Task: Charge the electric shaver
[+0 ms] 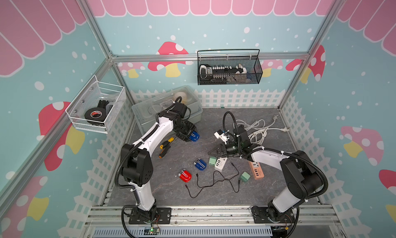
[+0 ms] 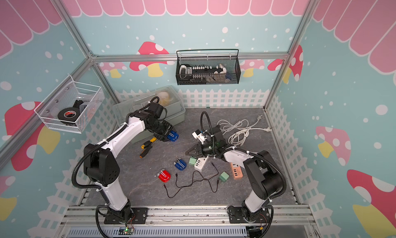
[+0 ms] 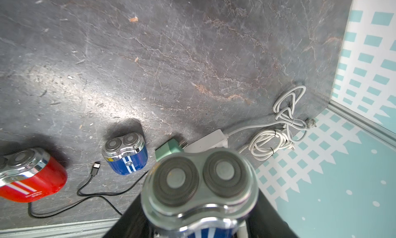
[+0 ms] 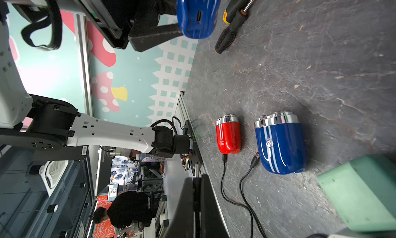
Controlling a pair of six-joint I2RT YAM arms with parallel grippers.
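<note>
A blue shaver (image 1: 194, 135) is held in my left gripper (image 1: 190, 133), clear of the tabletop. The left wrist view shows its two round heads (image 3: 200, 180), and the right wrist view its charging port (image 4: 199, 16). My right gripper is shut with nothing between its fingers, above the white power strip (image 1: 220, 163). A second blue shaver (image 4: 280, 143) and a red shaver (image 4: 228, 135) lie on the table. Black cables (image 1: 214, 182) lie in front; one end is at the red shaver's base, but whether it is plugged in I cannot tell. One green charger (image 3: 170, 148) lies by the white strip, its prongs showing.
Another green charger (image 1: 245, 176) sits near a cable end, with an orange power strip (image 1: 256, 170) beyond it. Screwdrivers (image 1: 165, 147) lie under the left arm, near a clear bin (image 1: 144, 114). White cords (image 1: 259, 128) are coiled at the back right. Shavers, cables and chargers lie on the table between the arms.
</note>
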